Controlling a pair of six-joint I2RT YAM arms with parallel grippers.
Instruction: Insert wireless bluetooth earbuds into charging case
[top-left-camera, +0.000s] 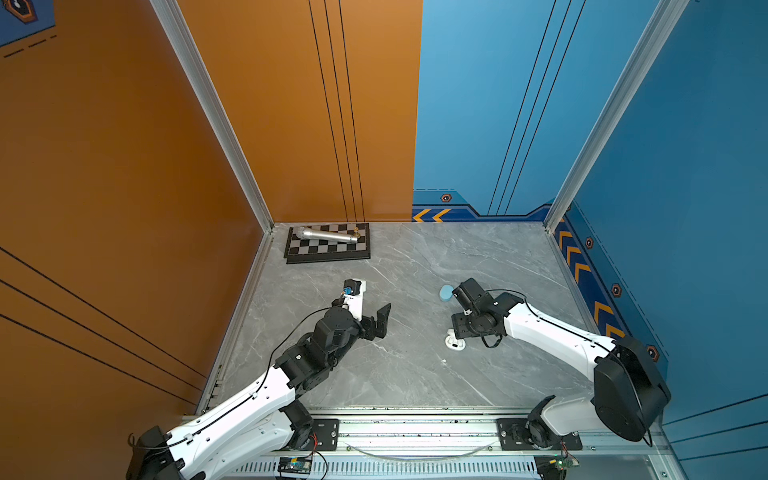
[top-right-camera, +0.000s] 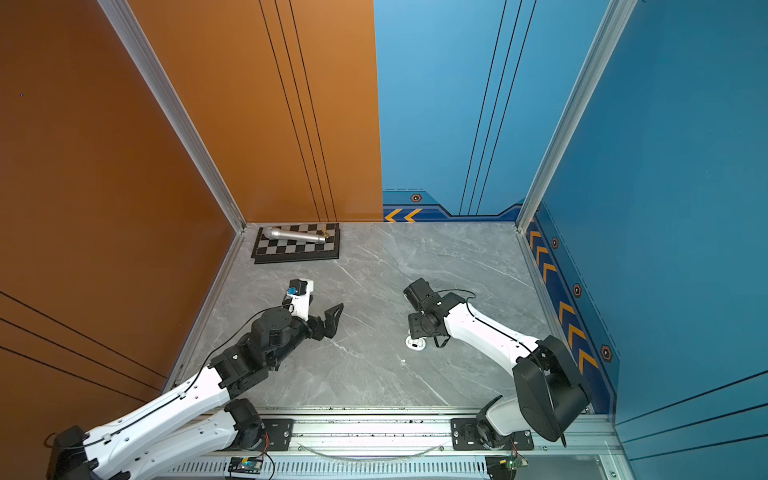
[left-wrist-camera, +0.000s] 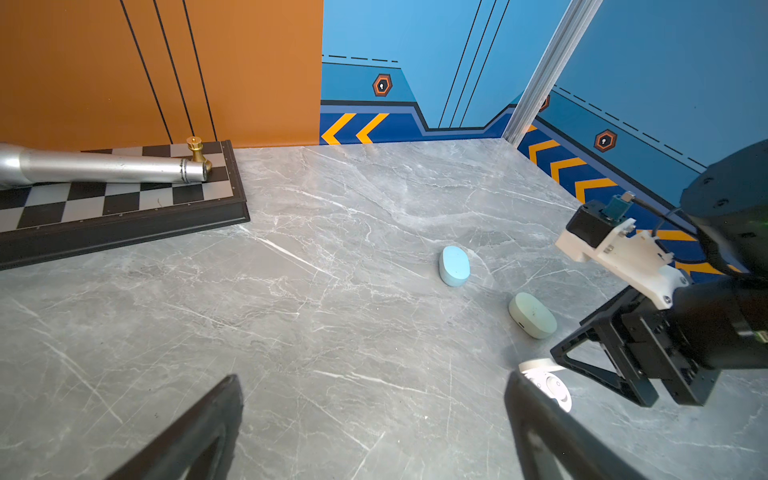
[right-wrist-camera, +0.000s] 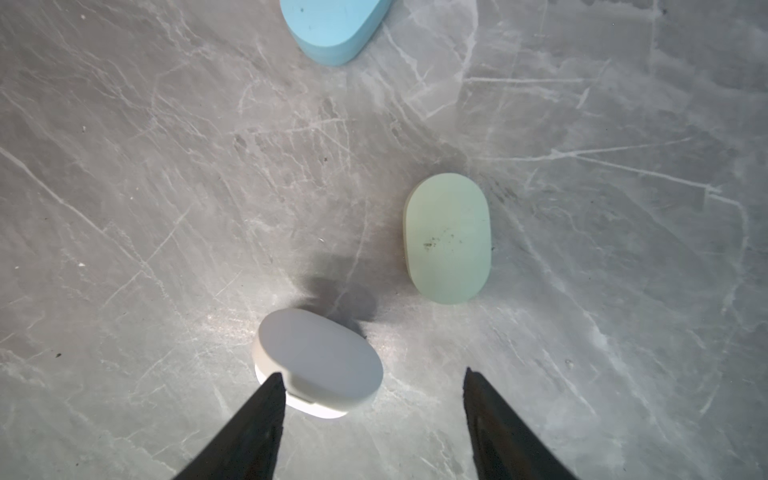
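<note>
A white earbud case stands with its lid raised on the grey table; in the right wrist view the back of its lid sits at lower left. My right gripper hangs low over it with fingertips apart. A pale green oval case and a light blue one lie beyond the white case, shut. My left gripper stands open and empty to the left, raised above the table and turned toward the cases. Whether earbuds sit in the white case is too small to tell.
A checkered board with a silver tube and a small brass piece lies at the back left. The back right of the table is clear. Walls bound both sides and the back.
</note>
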